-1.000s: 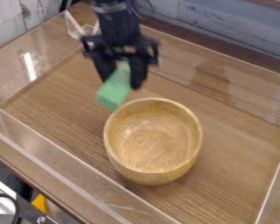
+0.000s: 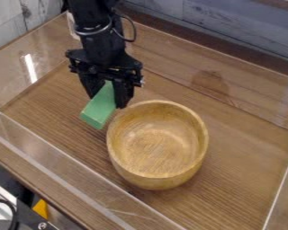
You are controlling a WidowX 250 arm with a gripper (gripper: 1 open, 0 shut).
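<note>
My gripper (image 2: 104, 83) is a black arm hanging from the top centre-left, shut on a green block (image 2: 98, 106) held tilted over the wooden table just left of a round yellow-tan bowl (image 2: 157, 166). The fingertips are partly hidden behind the block.
The wooden table (image 2: 237, 81) is bare to the right and behind the bowl, and also at the left. Dark cables lie at the bottom left, off the table's edge.
My gripper has moved left and toward the front with the green block, from above and behind the bowl to beside its left rim. The bowl has not moved.
</note>
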